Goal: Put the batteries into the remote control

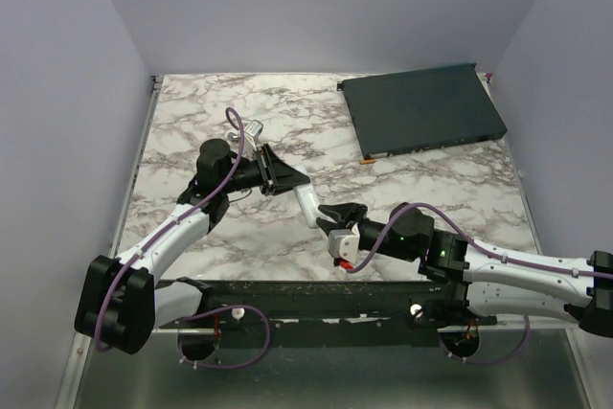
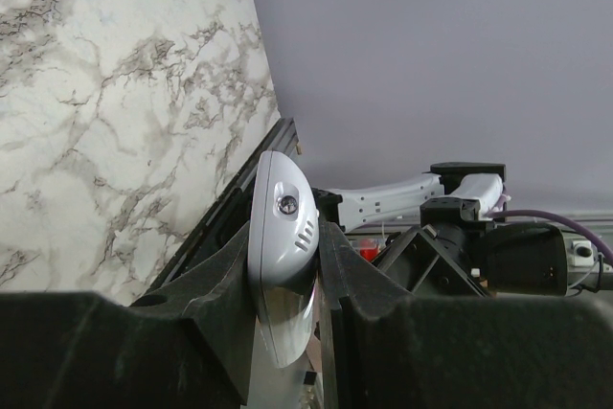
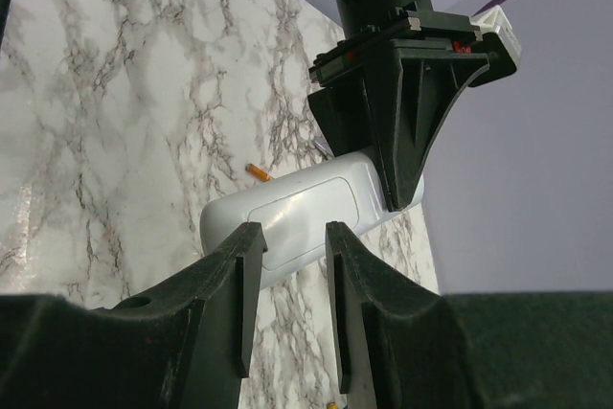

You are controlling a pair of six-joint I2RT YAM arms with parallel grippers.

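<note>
The white remote control [image 1: 307, 201] hangs above the table, tilted, with my left gripper [image 1: 298, 179] shut on its upper end. In the left wrist view the remote's rounded end [image 2: 285, 208] sticks up between the fingers. My right gripper [image 1: 324, 221] is at the lower end of the remote. In the right wrist view the remote's face [image 3: 306, 217] lies across and behind the right fingertips [image 3: 251, 233], which stand apart. I cannot tell whether those fingers grip it. An orange-ended battery [image 1: 368, 161] lies at the dark case's near edge.
A closed dark case [image 1: 421, 110] takes up the back right of the marble table. A small grey-white item [image 1: 253, 128] lies beyond the left arm. Free table [image 1: 192, 102] shows at the back left.
</note>
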